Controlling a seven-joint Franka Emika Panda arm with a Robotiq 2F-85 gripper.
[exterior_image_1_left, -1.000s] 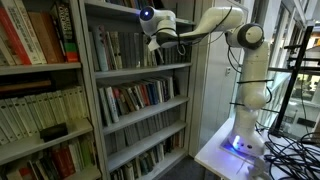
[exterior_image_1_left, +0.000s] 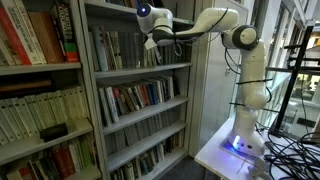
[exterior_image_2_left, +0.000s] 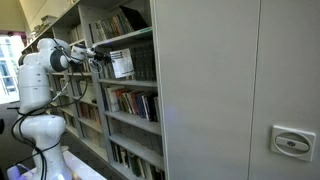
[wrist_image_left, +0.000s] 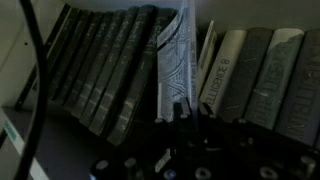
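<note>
A thin book with a pale, patterned cover (wrist_image_left: 174, 72) stands out in the wrist view, lighter than the dark books behind it. My gripper is shut on its lower part. In exterior view 1, the gripper (exterior_image_1_left: 152, 43) is up at the high shelves of the bookcase, and exterior view 2 shows the arm's end (exterior_image_2_left: 97, 58) by the upper shelf. How far the book is from the row behind it cannot be told.
Dark-spined books (wrist_image_left: 115, 65) lean on the left of the wrist view, with grey and brown books (wrist_image_left: 270, 75) to the right. A black cable (wrist_image_left: 38, 80) crosses the left side. Shelf boards (exterior_image_1_left: 140, 116) lie below the arm; a white table (exterior_image_1_left: 222, 155) stands at its base.
The arm's end has shifted slightly left and up in exterior view 1 over the last second. The shelved books look unchanged.
</note>
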